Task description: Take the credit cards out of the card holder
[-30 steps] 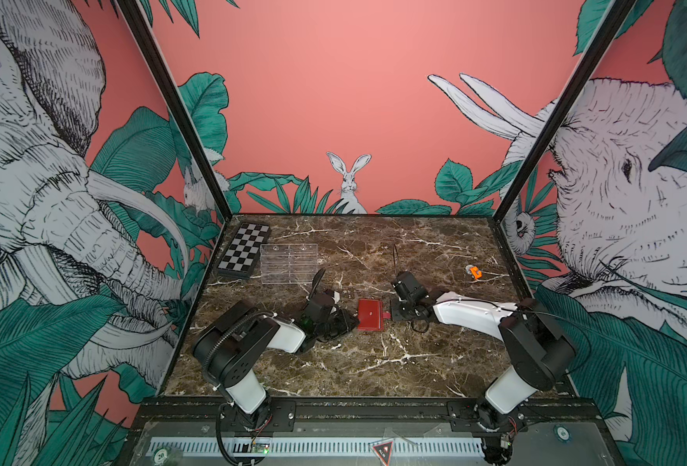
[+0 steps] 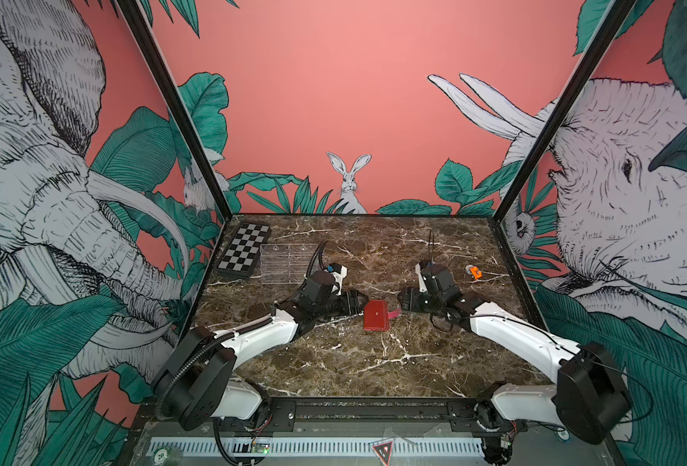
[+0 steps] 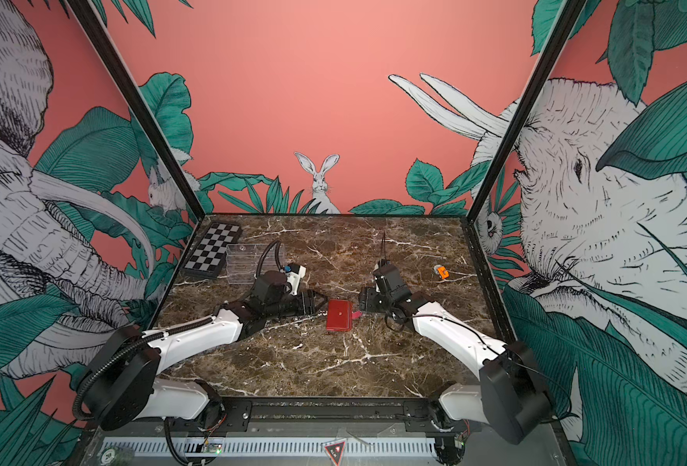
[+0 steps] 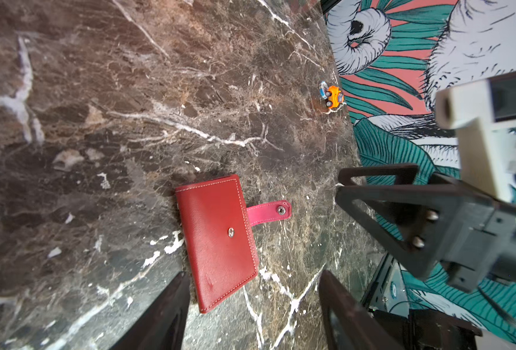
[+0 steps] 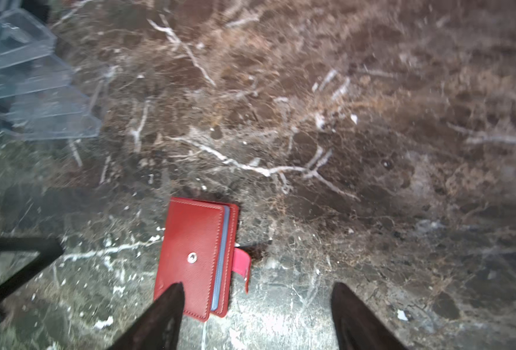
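Note:
A closed-over red card holder lies flat on the marble table between my two arms. Its pink snap strap is unfastened and points right. In the right wrist view the card holder gapes slightly along its right side, where a bluish sleeve edge shows. No credit card can be made out. My left gripper hovers just left of the holder, its fingers apart and nothing between them. My right gripper is open and empty, to the right of the strap.
A clear divided tray and a black-and-white checkered board stand at the back left. An orange toy car sits at the back right. The table in front of the holder is bare.
Both arms have lifted and my right gripper has drawn back from the strap to the right. The card holder has shifted slightly right, and more of its strap shows.

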